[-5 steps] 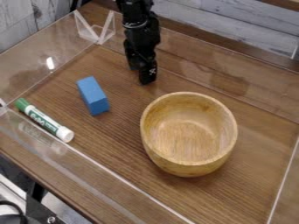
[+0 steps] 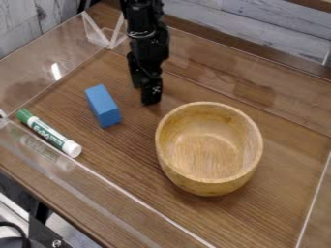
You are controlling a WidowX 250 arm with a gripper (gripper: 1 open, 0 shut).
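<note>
My black gripper hangs from the top of the view, low over the wooden table at the centre back. It is between and behind a blue block on the left and a round tan bowl on the right. The fingers are dark and small; whether anything is between them is hard to see.
A white tube with a green end lies at the left edge of the table. The back right and front middle of the table are clear. A dark cable shows at the bottom left.
The gripper has come slightly left, forward and down in the view, nearer the blue block. The block, bowl and tube look unmoved.
</note>
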